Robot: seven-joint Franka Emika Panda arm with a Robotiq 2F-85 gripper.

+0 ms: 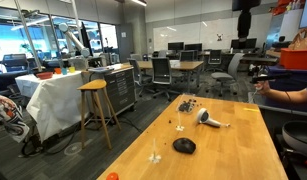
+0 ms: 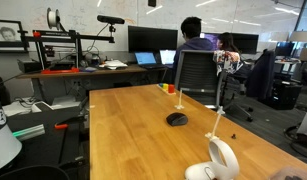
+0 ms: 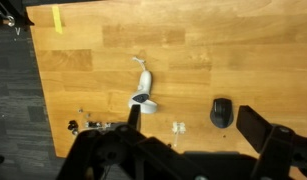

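My gripper hangs high above the wooden table, its two dark fingers wide apart at the bottom of the wrist view and nothing held between them. A black mouse-shaped object lies on the table near the right finger. Close to the left finger is a white handled object with a wide grey-banded head. Exterior view 1 has the mouse-shaped object in front and the white handled object further back. In exterior view 2 the white object is nearest the camera.
Small dark parts lie along the table's edge. A small white piece sits between the two larger objects. Yellow tape marks one corner. A red ball rests at the near end; much of the tabletop is bare.
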